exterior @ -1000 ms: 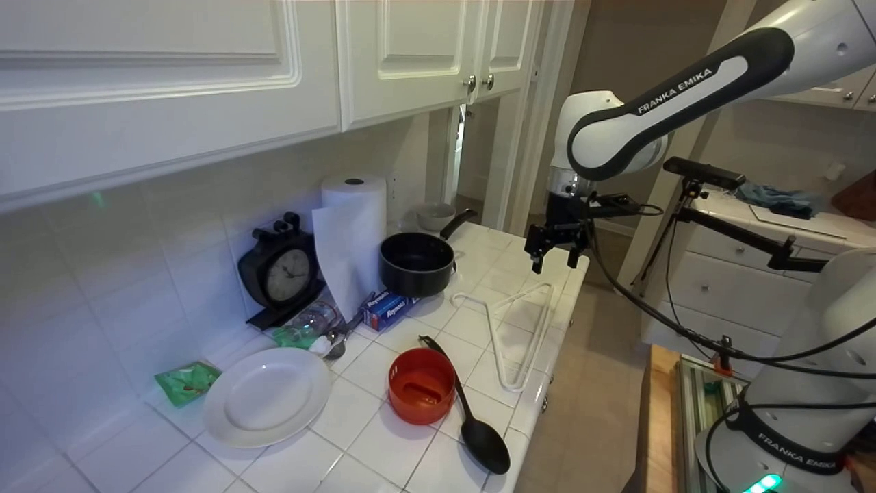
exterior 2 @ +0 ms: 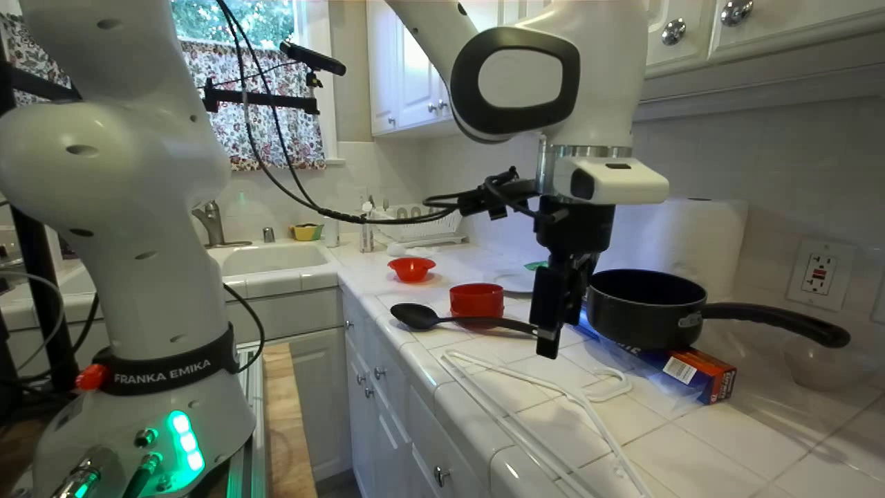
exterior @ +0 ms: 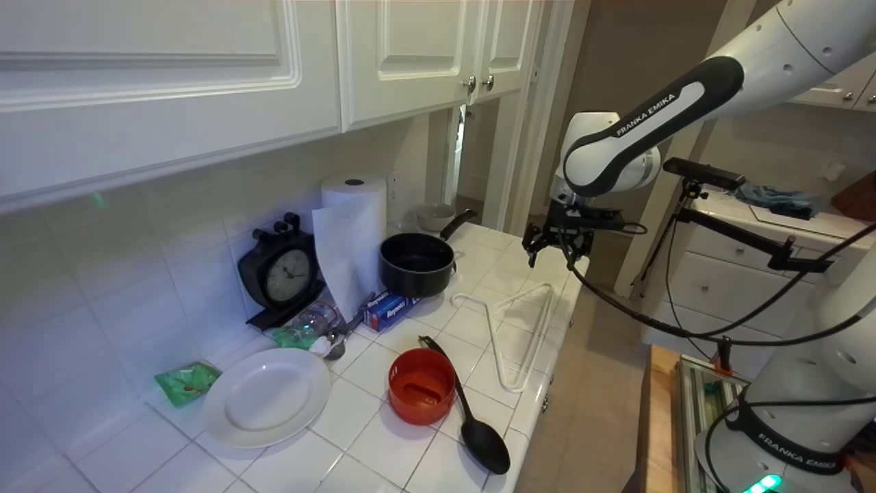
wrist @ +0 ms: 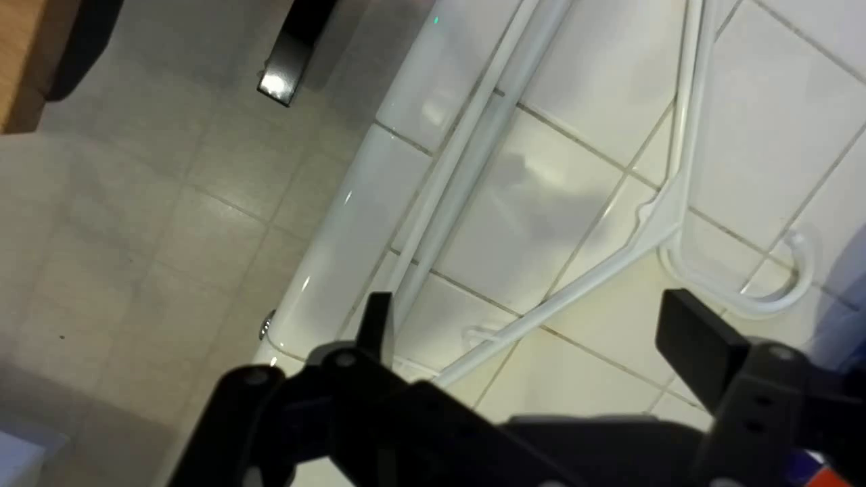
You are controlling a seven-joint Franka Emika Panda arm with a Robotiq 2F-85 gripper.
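Observation:
My gripper is open above the tiled counter, its two black fingers wide apart and nothing held between them. Below it, flat on the tiles, lies a white plastic hanger (wrist: 560, 304); its hook (wrist: 763, 300) curls on the right of the wrist view, and its long bar runs along the counter's edge. In exterior view 1 the gripper (exterior: 558, 251) hangs over the far end of the hanger (exterior: 525, 329), clear of it. Exterior view 2 has the fingers pointing down beside the black pot (exterior 2: 643, 311).
A red bowl (exterior: 421, 386) and a black spoon (exterior: 484, 444) lie nearer on the counter, with a white plate (exterior: 316, 402) to their left. The foil box (exterior: 386, 311) rests by the paper towel roll (exterior: 365, 222). Open floor drops away past the counter's edge.
The arm has shifted slightly and its wrist has tilted, with the gripper turned a little. The hanger and the other counter items have stayed put.

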